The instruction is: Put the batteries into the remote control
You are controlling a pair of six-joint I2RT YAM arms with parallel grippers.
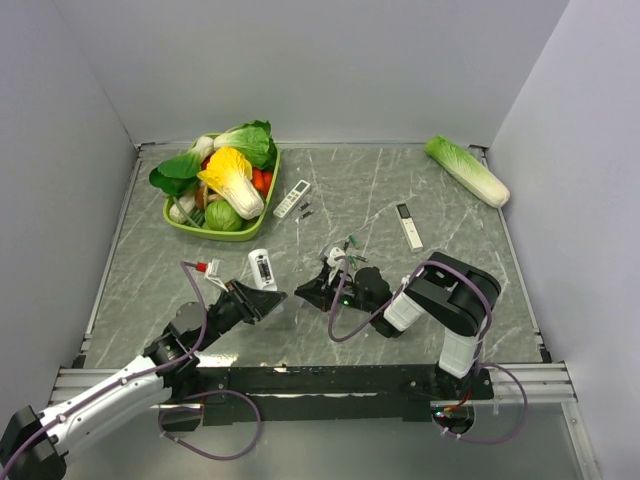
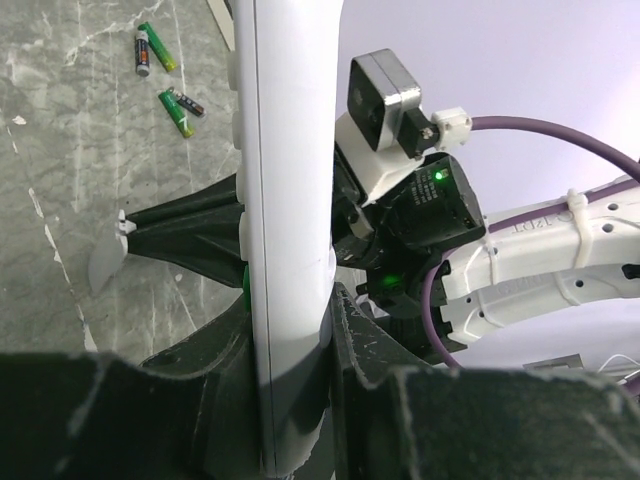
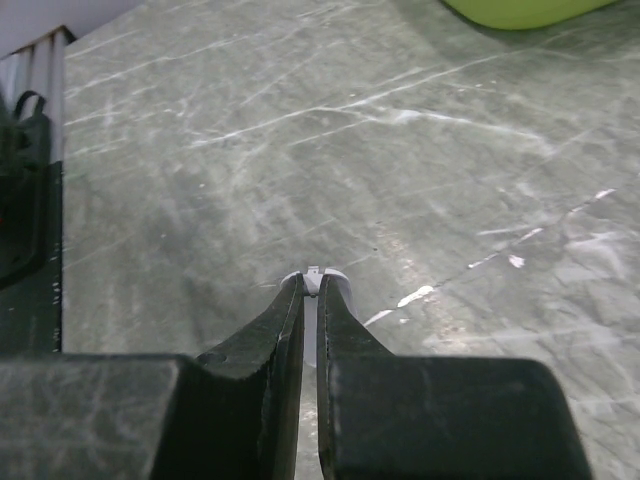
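Note:
A white remote control (image 1: 262, 268) with a dark battery opening is held up by my left gripper (image 1: 278, 299), which is shut on it. In the left wrist view the remote (image 2: 292, 190) stands edge-on between the fingers, so its opening is hidden there. My right gripper (image 1: 300, 292) hovers just right of the remote, not touching it. Between its shut fingertips is a small pale flat piece, apparently a battery cover; the right wrist view shows this piece (image 3: 311, 312) partly behind the fingers. Several batteries (image 2: 175, 113), some green and some dark, lie loose on the table.
A green basket of vegetables (image 1: 236, 235) stands at the back left. Two more white remotes, one by the basket (image 1: 292, 199) and one right of centre (image 1: 410, 230), lie on the table. Small dark batteries (image 1: 305, 208) rest near the first. A cabbage (image 1: 468, 172) lies far right.

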